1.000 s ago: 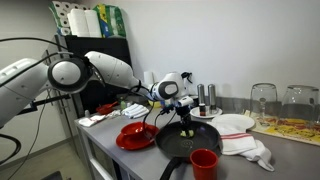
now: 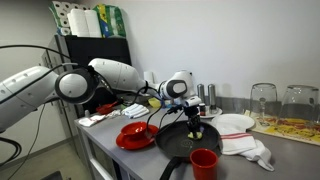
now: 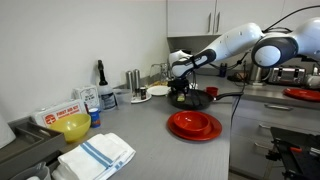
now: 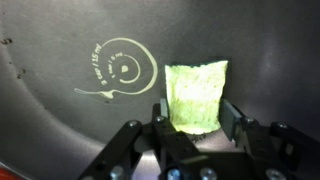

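Observation:
In the wrist view, a pale yellow-green sponge-like block [image 4: 196, 88] stands between the fingers of my gripper, which is shut on it. Beneath it spreads the dark inside of a black pan [image 4: 60, 70], with printed ring markings at left. From exterior view 1, the gripper [image 2: 193, 122] points down into the pan [image 2: 168, 143], and the block [image 2: 195, 133] shows just below the fingertips. Whether the block touches the pan's bottom I cannot tell.
A red cup [image 2: 204, 164] stands at the pan's near edge, close to its handle [image 2: 173, 167]. Red bowls [image 2: 134, 137] lie left of the pan. A white plate [image 2: 234, 122] and a white cloth [image 2: 240, 143] lie to the right. In exterior view 2, free counter [image 3: 160, 135] extends before the bowls.
My gripper and the block have shifted a little to the right over the pan in exterior view 1. The pan, cup and bowls have stayed in place.

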